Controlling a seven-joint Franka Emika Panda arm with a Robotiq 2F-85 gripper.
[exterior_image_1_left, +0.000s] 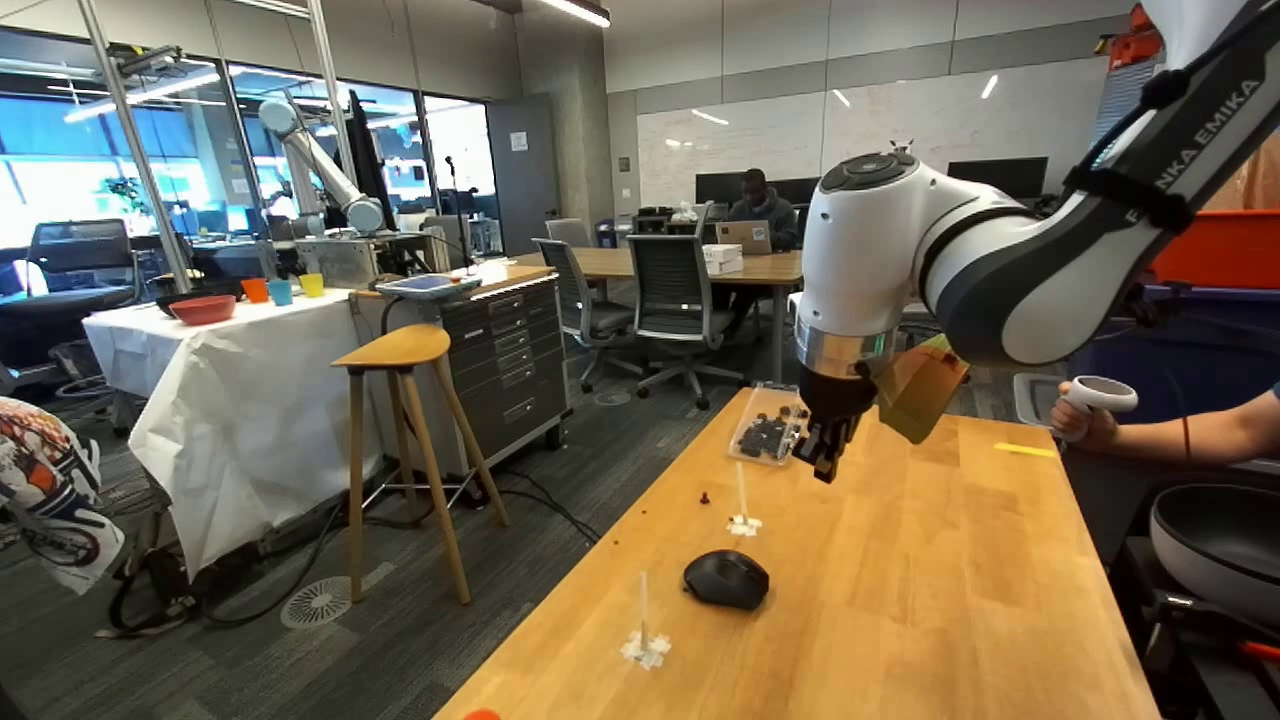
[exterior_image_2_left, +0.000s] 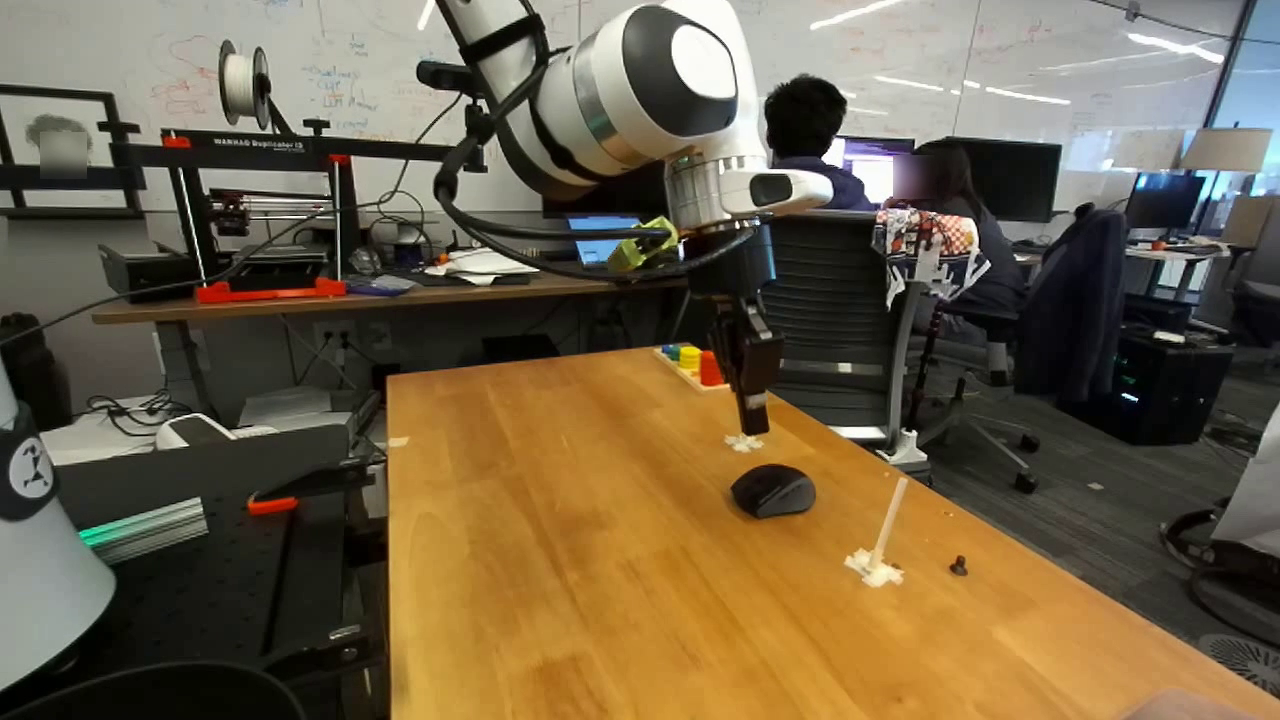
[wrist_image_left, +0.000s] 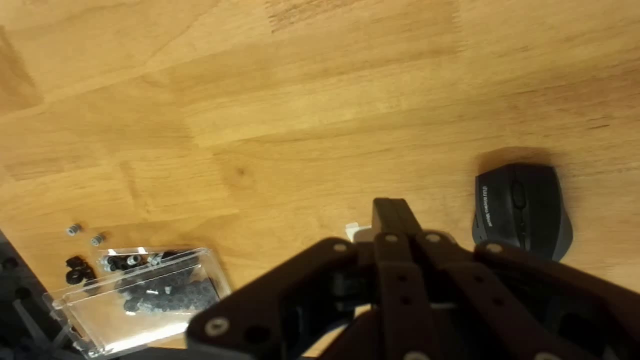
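Observation:
My gripper (exterior_image_1_left: 821, 466) hangs above the wooden table, its dark fingers together and nothing visible between them. In the wrist view the shut fingertips (wrist_image_left: 393, 210) point down at the tabletop, to the left of a black computer mouse (wrist_image_left: 523, 207). The mouse (exterior_image_1_left: 727, 580) rests on the table between two thin white sticks, the farther stick (exterior_image_1_left: 741, 490) and the nearer stick (exterior_image_1_left: 644, 606), each standing in a white patch. A clear plastic box (wrist_image_left: 129, 300) with small dark parts lies at the lower left of the wrist view, partly cut off by the gripper.
Small dark pieces (wrist_image_left: 79, 270) and two grey bits lie beside the box. A colored block toy (exterior_image_2_left: 696, 364) sits at the table's far edge in exterior view 2. Much of the tabletop (exterior_image_1_left: 948, 552) is bare. A hand holds a white controller (exterior_image_1_left: 1101, 394) beside the table.

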